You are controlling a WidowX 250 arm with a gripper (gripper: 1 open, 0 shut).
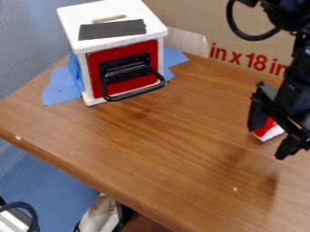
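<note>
The black gripper (273, 136) is at the right, low over a red and white object (266, 129) on the wooden table, partly hiding it. Whether its fingers are open or shut around that object is unclear. A white and red toy oven (116, 56) with a black handle stands at the back left on a blue cloth (63, 86).
The middle and front of the table (145, 159) are clear. A cardboard box with printed text (248, 45) stands behind. The table's left edge drops to a blue floor, with cables and other items at the lower left.
</note>
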